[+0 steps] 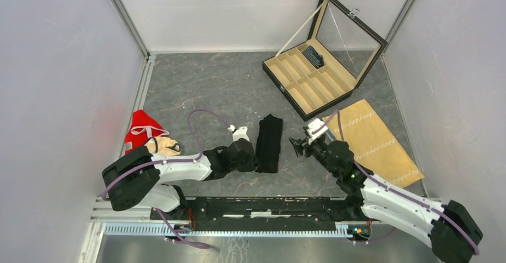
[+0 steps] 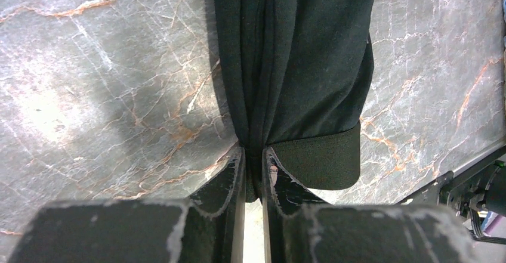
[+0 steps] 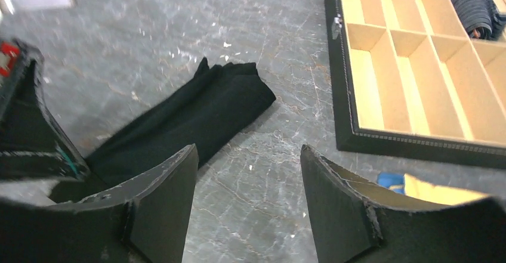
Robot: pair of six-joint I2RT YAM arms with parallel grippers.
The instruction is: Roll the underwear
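Black underwear (image 1: 269,141) lies lengthwise on the grey marble top, in folded layers with a wide band at the near end (image 2: 316,160). My left gripper is shut on its near end along the left edge, pinching bunched fabric. My right gripper (image 1: 296,145) stands to the right of the underwear, above the bare marble, its fingers apart with nothing between them; in the right wrist view the cloth (image 3: 197,117) lies beyond them.
An open compartment box (image 1: 306,96) with a rolled dark item (image 1: 312,56) stands at the back right. A yellow cloth (image 1: 373,145) lies at right, red and beige garments (image 1: 143,129) at left. Marble behind the underwear is clear.
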